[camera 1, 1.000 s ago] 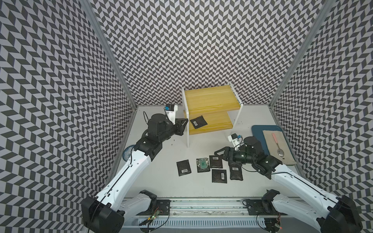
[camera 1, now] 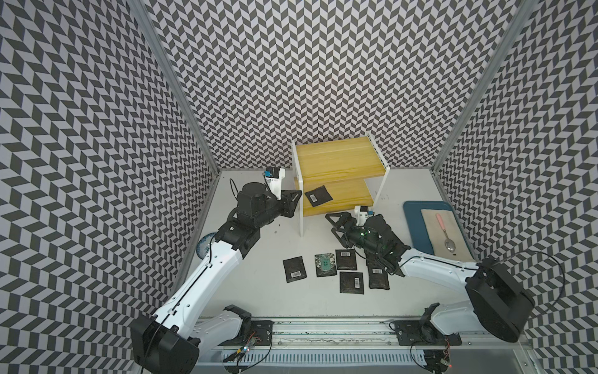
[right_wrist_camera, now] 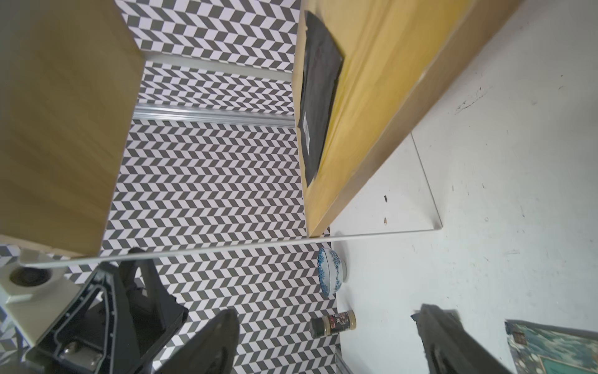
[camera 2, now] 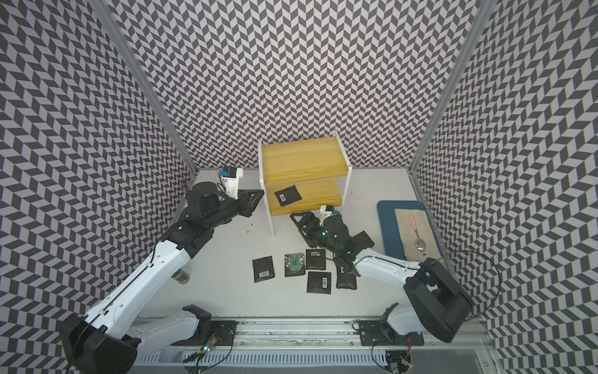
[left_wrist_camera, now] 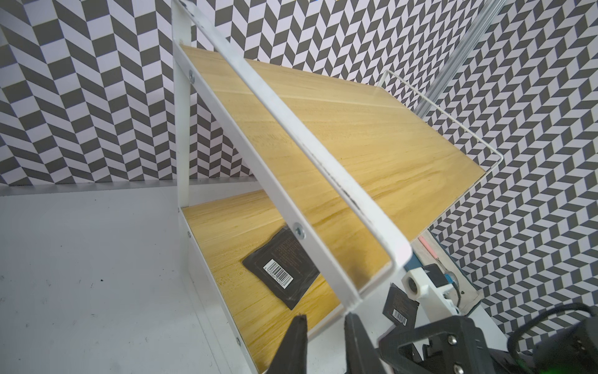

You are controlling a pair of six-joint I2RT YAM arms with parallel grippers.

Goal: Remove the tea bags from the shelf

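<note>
One black tea bag (camera 1: 318, 195) lies on the lower board of the shelf (camera 1: 341, 155), near its left side; its white barcode shows in the left wrist view. My left gripper is shut on the shelf's white front left post. In front of the lower board, low over the table, my right gripper (camera 1: 331, 225) is open and empty, its spread fingers (right_wrist_camera: 449, 339) below the board in the right wrist view. Several more tea bags lie on the table in front: a black one (camera 1: 294, 269) at left, a green patterned one (camera 1: 325, 265), and further black ones (camera 1: 351, 283).
A blue tray (camera 1: 416, 218) with a cloth and a pink-handled spoon (camera 1: 447, 242) stands at the right. The upper board (camera 2: 302, 155) overhangs the lower one. A blue-white bowl (right_wrist_camera: 331, 271) and a jar (right_wrist_camera: 334, 324) are at the left.
The left arm, shelf and tea bags have stayed still.
</note>
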